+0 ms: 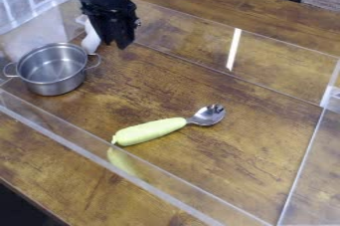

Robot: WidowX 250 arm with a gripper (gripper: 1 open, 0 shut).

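My black gripper hangs at the top left of the camera view, above and beside a white object that it partly hides. Its fingers are dark and small; whether they grip anything is unclear. A steel pot with two side handles stands left of centre, below the gripper. A spork or spoon with a pale yellow-green handle lies on the wooden table in the lower middle.
Clear plastic walls run around the work area, along the back, the right and the front. The right of the table is clear.
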